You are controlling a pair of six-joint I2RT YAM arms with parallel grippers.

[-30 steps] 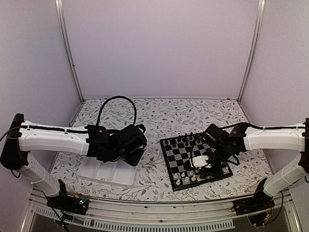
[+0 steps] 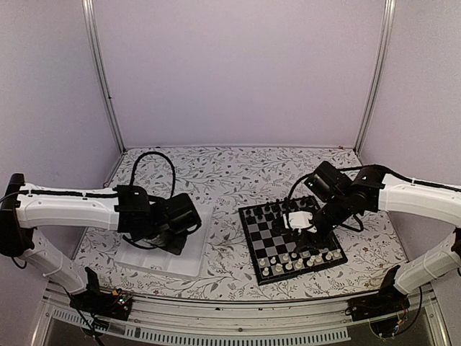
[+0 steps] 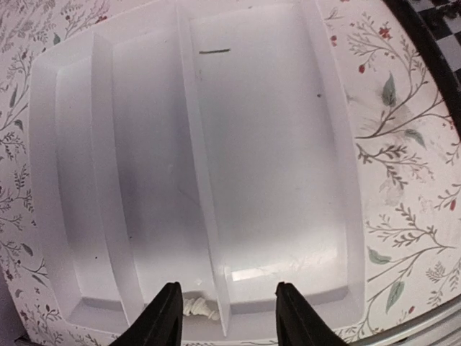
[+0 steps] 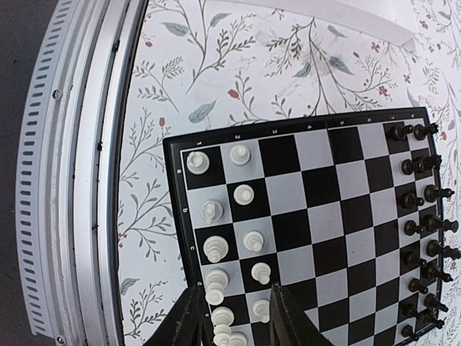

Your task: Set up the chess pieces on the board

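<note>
My left gripper hangs open over the white divided tray (image 3: pixel 346 180), whose middle compartment holds a white piece (image 3: pixel 202 308) lying on its side near the end; the other compartments look empty of pieces. My right gripper is open above the chessboard (image 4: pixel 323 252), nothing seen between its fingers. White pieces (image 4: pixel 212 210) stand in two rows along one side of the board, black pieces (image 4: pixel 438 193) along the opposite side, with the middle squares clear.
Flowered table surface (image 2: pixel 223 173) is free behind and between tray and board. A metal rail (image 2: pixel 238 310) runs along the front edge; walls enclose the back and sides.
My left gripper has moved left, further over the tray. My right gripper has risen up from the white pieces' side of the board.
</note>
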